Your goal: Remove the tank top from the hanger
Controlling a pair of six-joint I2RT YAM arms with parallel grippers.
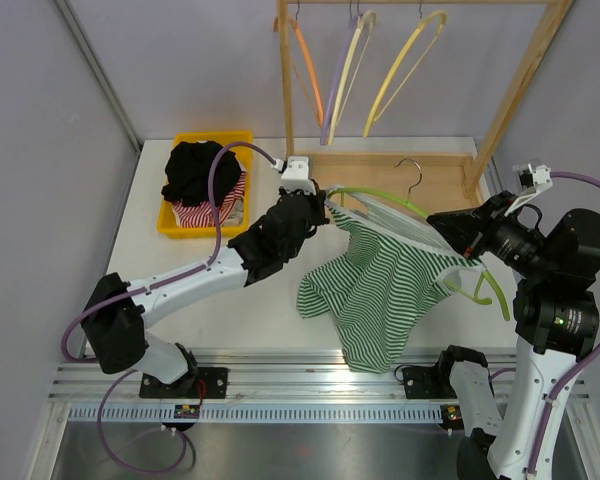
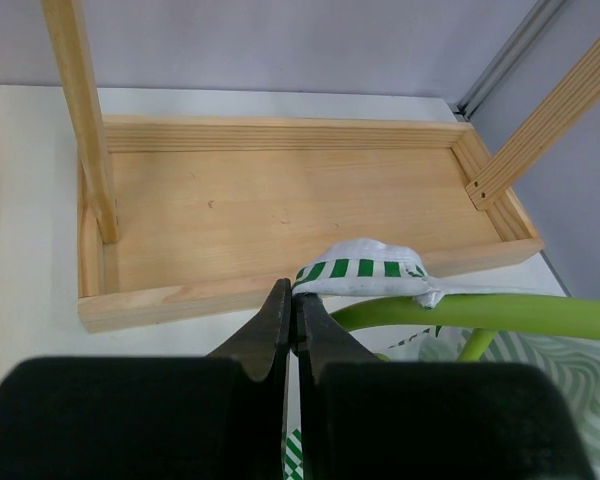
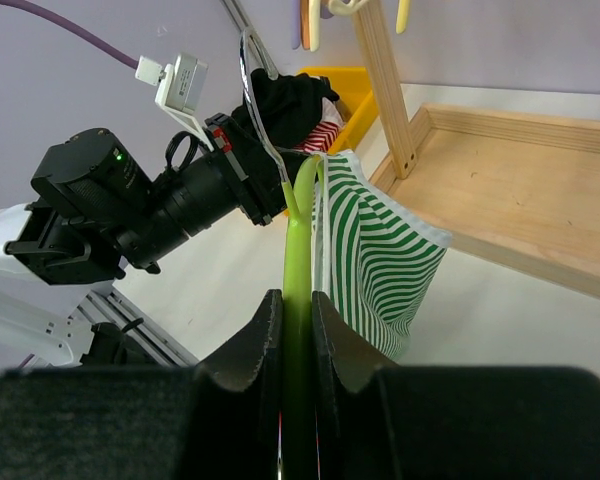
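The green-and-white striped tank top (image 1: 375, 285) hangs from the light green hanger (image 1: 392, 198), between my two arms. At the hanger's left end, my left gripper is shut, with the edge of the white-trimmed strap (image 2: 355, 284) at its fingertips. That strap still lies over the hanger's end. My right gripper is closed around the hanger's other arm, and the green bar runs between its fingers. The hanger's metal hook (image 1: 412, 172) points toward the rack. In the top view, the right gripper covers part of the tank top's other shoulder.
A wooden rack (image 1: 286, 80) stands at the back, holding several hangers (image 1: 405, 65). Its base tray (image 2: 310, 195) lies behind the garment. A yellow bin (image 1: 187, 232) with dark and red-striped clothes sits at the back left. The table's left front is clear.
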